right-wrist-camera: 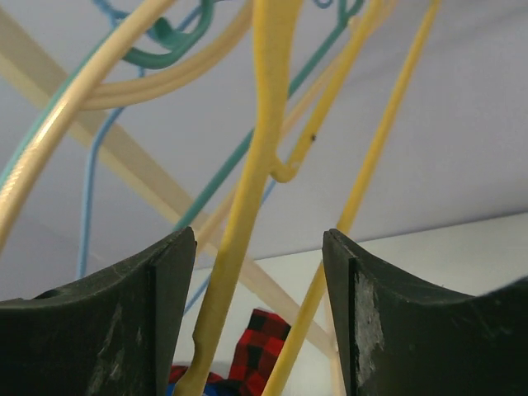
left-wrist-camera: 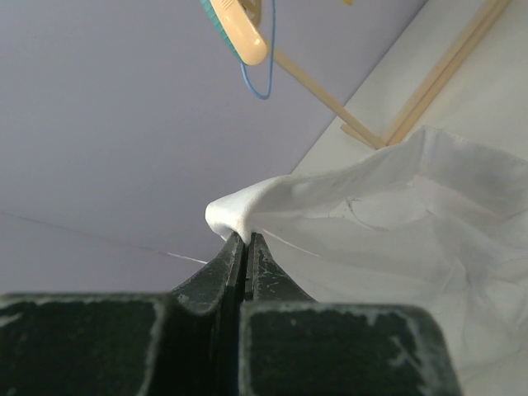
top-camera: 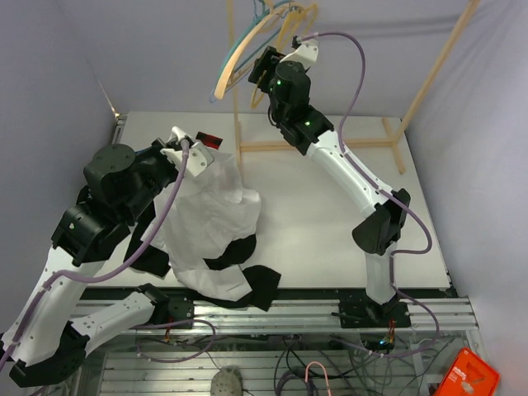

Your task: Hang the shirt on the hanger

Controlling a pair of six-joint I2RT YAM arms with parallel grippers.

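Observation:
A white shirt (top-camera: 216,219) hangs from my left gripper (top-camera: 176,142) and spreads down over the table. In the left wrist view, my left gripper is shut on an edge of the shirt (left-wrist-camera: 371,219). My right gripper (top-camera: 262,70) is up at the row of hangers. The yellow hanger (right-wrist-camera: 241,219) passes between its parted fingers in the right wrist view, its broad arm near the left finger (right-wrist-camera: 175,272) and its thin bar near the right one. My right gripper is not closed on it.
Other hangers, one teal (top-camera: 234,51) and one beige (top-camera: 241,59), hang just left of the yellow one. The wooden rack's foot bar (top-camera: 346,143) crosses the table's back. Dark cloth (top-camera: 262,285) lies at the front; the table's right side is clear.

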